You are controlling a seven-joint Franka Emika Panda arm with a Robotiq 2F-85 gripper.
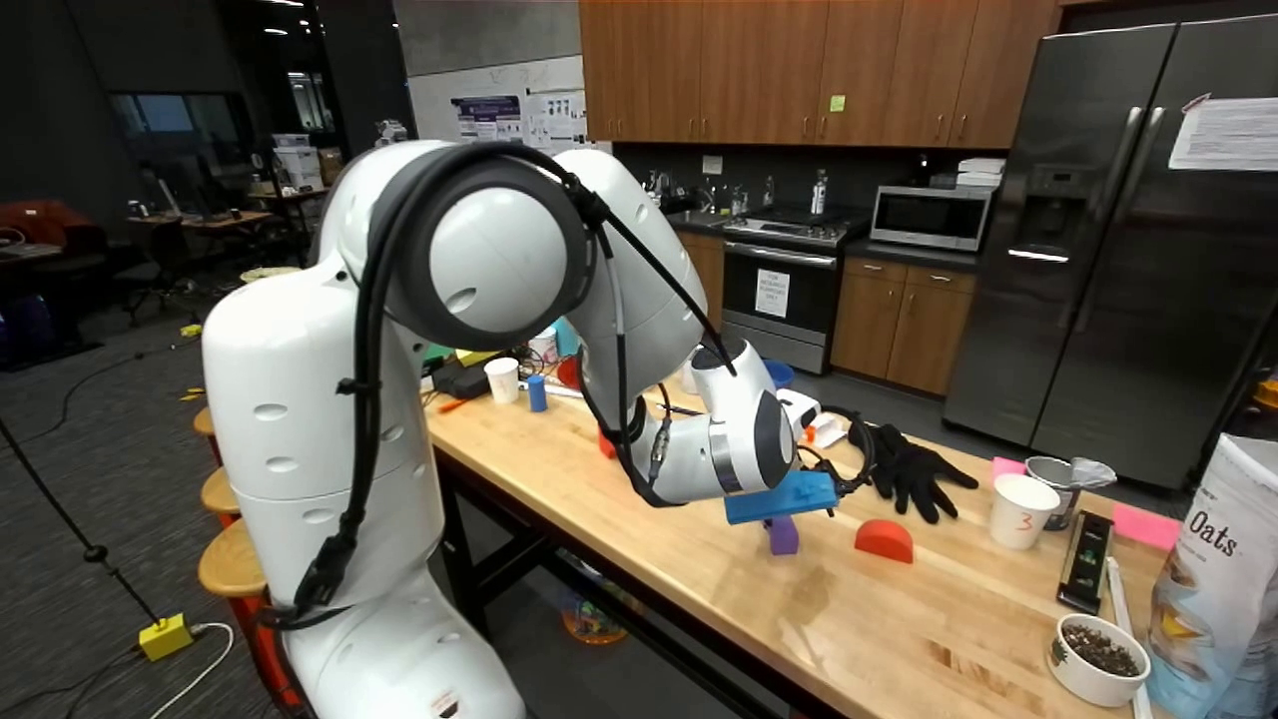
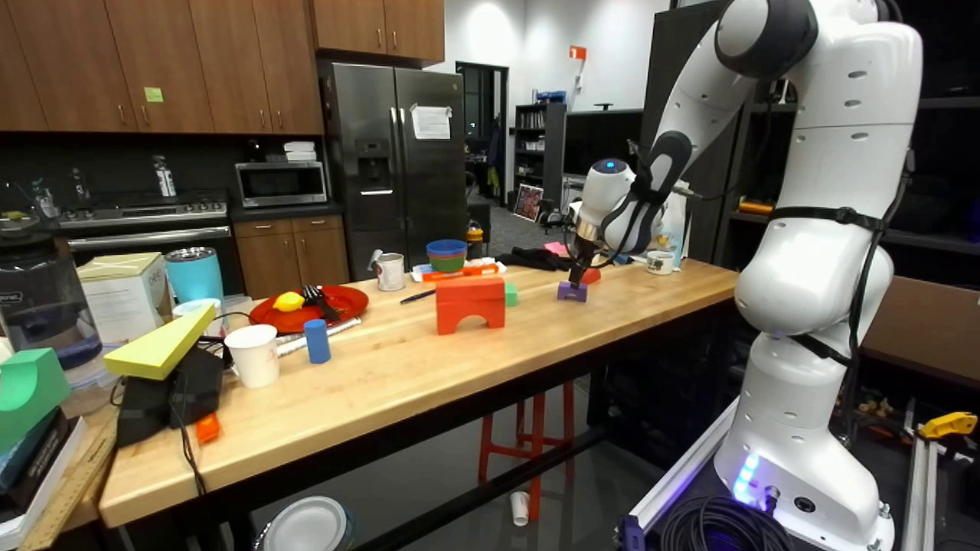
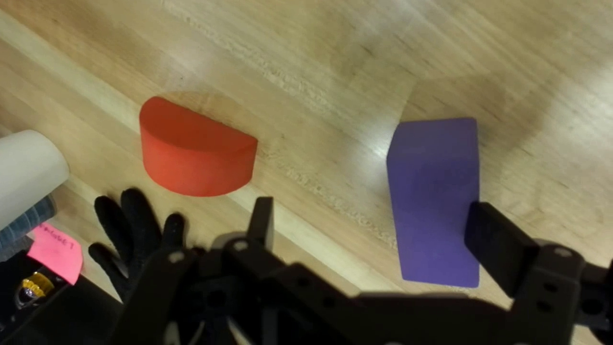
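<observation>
In the wrist view my gripper is open above the table, its two fingers wide apart. A purple block [image 3: 437, 201] shows between them, much closer to the right-hand finger [image 3: 497, 247], which overlaps the block's edge; whether they touch I cannot tell. Further left, a red half-round block [image 3: 198, 152] lies clear of the fingers. Exterior view 1 shows the purple block [image 1: 782, 535] partly behind the blue part [image 1: 781, 496] of my wrist, which hides the fingertips. From the other side, my hand reaches down to the purple block [image 2: 571, 292].
A black glove [image 1: 913, 469], a white cup [image 1: 1021, 511] and a bowl [image 1: 1096, 659] stand or lie beyond the red block. An orange-red bridge block [image 2: 469, 303] and a red plate [image 2: 344, 300] are farther along the table. Bare wood surrounds the purple block's near side.
</observation>
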